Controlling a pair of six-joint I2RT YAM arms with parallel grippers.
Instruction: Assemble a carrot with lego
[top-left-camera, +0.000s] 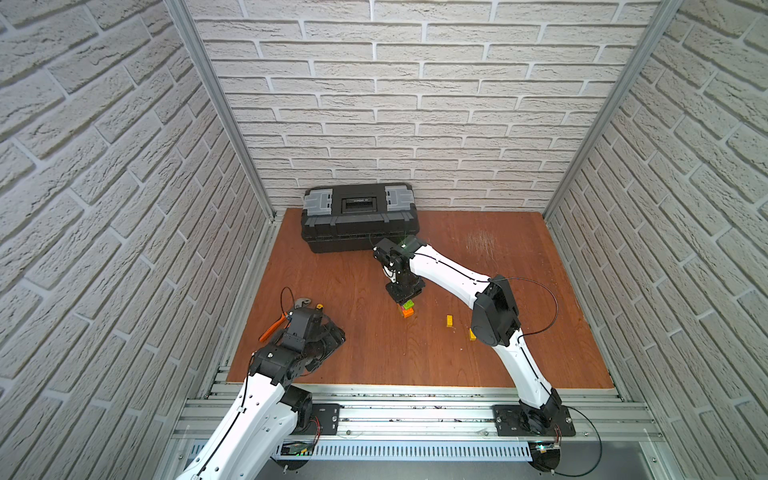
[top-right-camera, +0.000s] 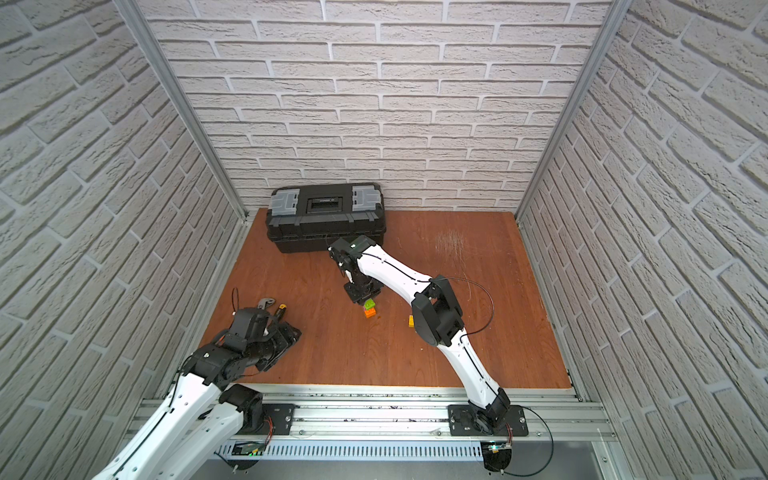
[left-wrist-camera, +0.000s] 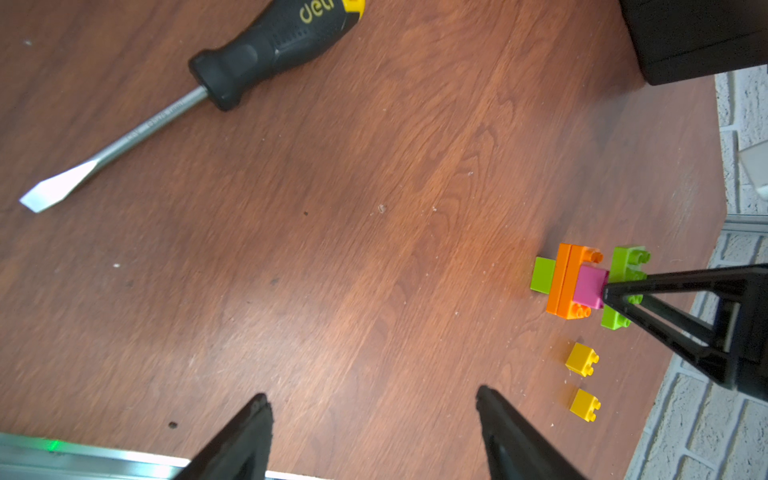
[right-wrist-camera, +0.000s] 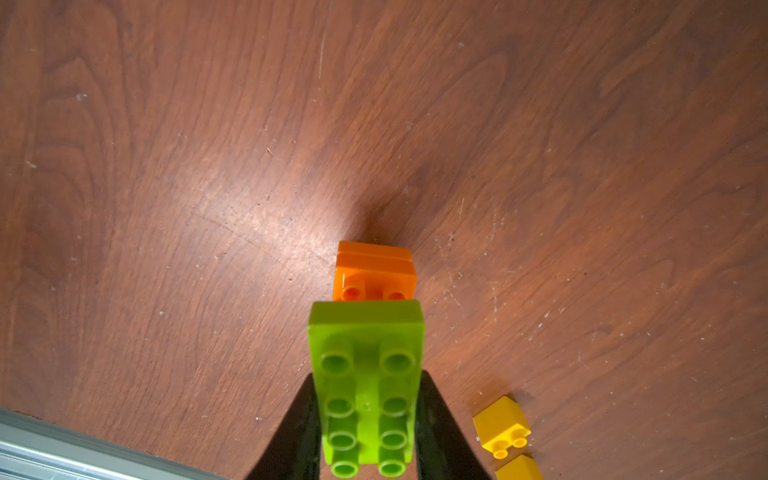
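Note:
At mid-table, a stack of orange bricks (left-wrist-camera: 564, 280) stands with a small green brick (left-wrist-camera: 541, 274) at its base and a magenta brick (left-wrist-camera: 589, 285) toward my right gripper. That gripper is shut on a long green brick (right-wrist-camera: 366, 336), held at the magenta piece, above the orange bricks; whether they are pressed together I cannot tell. My left gripper hangs open at the front left, nothing between its fingers. Two yellow bricks (left-wrist-camera: 581, 359) lie loose to the right of the stack.
A black screwdriver (left-wrist-camera: 272, 44) lies beneath the left arm, beside an orange-handled tool (top-left-camera: 272, 328). A black toolbox (top-left-camera: 359, 220) stands at the back. The back right of the table (top-left-camera: 520, 248) is clear.

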